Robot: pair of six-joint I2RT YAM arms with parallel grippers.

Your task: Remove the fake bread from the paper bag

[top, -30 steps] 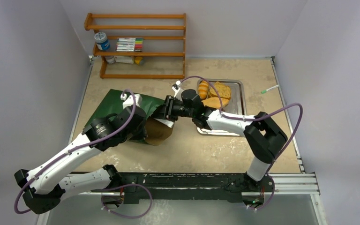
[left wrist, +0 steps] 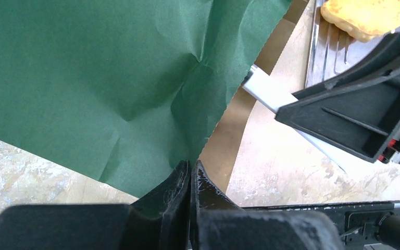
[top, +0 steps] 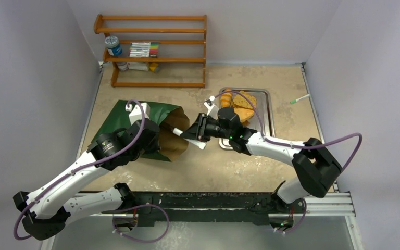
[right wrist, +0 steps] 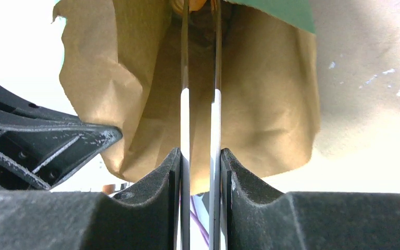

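Observation:
The green paper bag [top: 112, 120] lies on its side, mouth opening rightward, brown inside. My left gripper is shut at the bag's mouth edge; whether it pinches paper is unclear. My right gripper holds long white-handled tongs reaching into the bag [right wrist: 255, 94]; their arms stand apart. Deep inside, an orange-brown bread piece [right wrist: 178, 6] shows at their tips, partly hidden; I cannot tell whether it lies between them. In the top view the tongs slope into the bag's mouth.
A metal tray [top: 263, 120] holding bread pieces [top: 244, 101] stands right of the bag, under the right arm. A wooden rack [top: 159, 60] stands at the back with jars and markers. A green marker [top: 299, 99] lies at the far right.
My right arm has moved rightward, drawing the tongs partly back from the bag's mouth. The left arm shifted slightly down-left earlier and has since stayed about still.

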